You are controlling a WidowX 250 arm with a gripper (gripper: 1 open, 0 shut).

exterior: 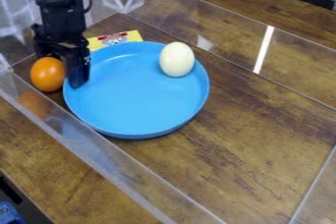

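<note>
My black gripper (63,63) is at the upper left, low at the left rim of a blue plate (138,92), just above and beside an orange object (47,76). Its fingers are dark and blurred, so what lies between them is hard to make out. A white ball (176,59) sits on the plate's upper right part.
A yellow packet (121,37) lies behind the plate. Clear transparent walls run along the left and bottom of the wooden surface (250,140), which is bare to the right.
</note>
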